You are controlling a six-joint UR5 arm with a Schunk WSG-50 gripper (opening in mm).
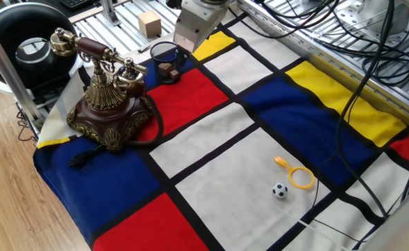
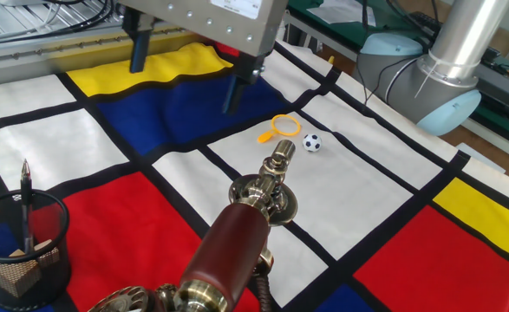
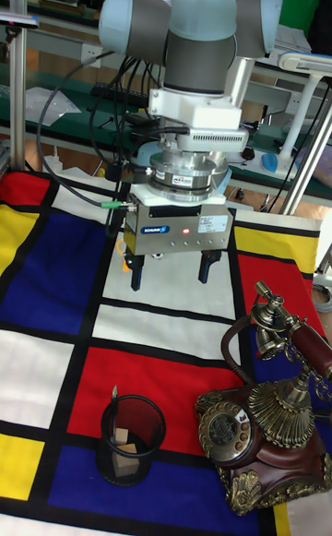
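My gripper [image 2: 183, 91] hangs above the cloth with its two dark fingers [image 2: 138, 52] wide apart and nothing between them. It is also seen from the front in exterior view 3, the fingers pointing down. A black mesh pen holder [image 3: 132, 437] stands on the cloth with a pen [image 2: 26, 204] and small wooden blocks [image 2: 20, 276] inside. Side by side on a white patch lie a yellow ring with a handle [image 1: 301, 177] and a small black-and-white football [image 1: 279, 190]. In exterior view 1 the gripper's body shows at the top, its fingertips not clearly visible.
An ornate brown telephone [image 1: 113, 115] stands near the cloth's edge, a tall obstacle beside the pen holder. A wooden block [image 1: 149, 24] rests on the metal slats behind. Black cables [image 1: 361, 90] hang over the right side. The coloured cloth's middle is mostly clear.
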